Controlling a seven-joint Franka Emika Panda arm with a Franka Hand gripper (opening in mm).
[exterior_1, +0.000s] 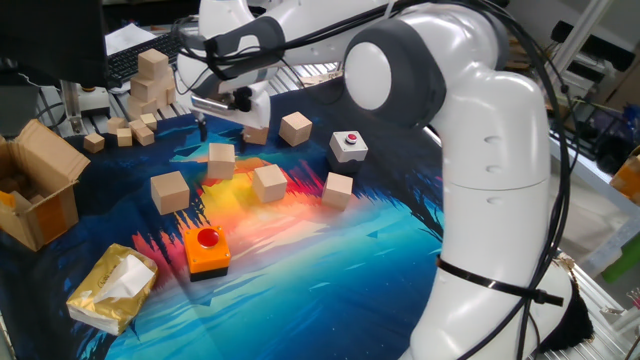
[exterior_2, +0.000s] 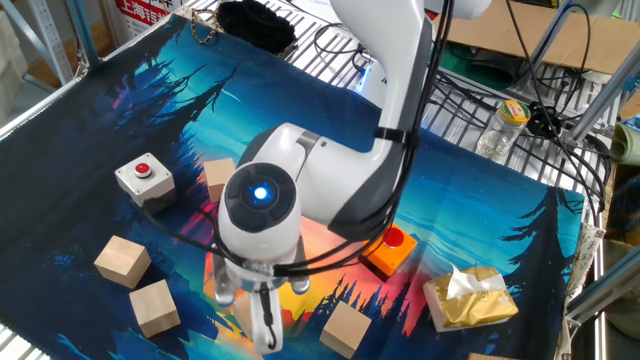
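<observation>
Several wooden cubes lie spread over the colourful mat: a left cube (exterior_1: 170, 194), an upright cube (exterior_1: 221, 162), a middle cube (exterior_1: 269, 184), a right cube (exterior_1: 337, 191) and a back cube (exterior_1: 296, 129). Another cube (exterior_1: 256, 135) is partly covered by my hand. My gripper (exterior_1: 223, 128) hangs above the far part of the mat with its fingers apart and no object visible between them. Seen from the opposite side, the gripper (exterior_2: 262, 287) is over the near part of the mat, and the arm hides some cubes below it.
An orange box with a red button (exterior_1: 207, 252), a grey button box (exterior_1: 348, 149) and a gold tissue pack (exterior_1: 113, 289) stand on the mat. At the left are a cardboard box (exterior_1: 45, 190) and stacked blocks (exterior_1: 152, 85). The mat's front area holds the orange box and the gold tissue pack.
</observation>
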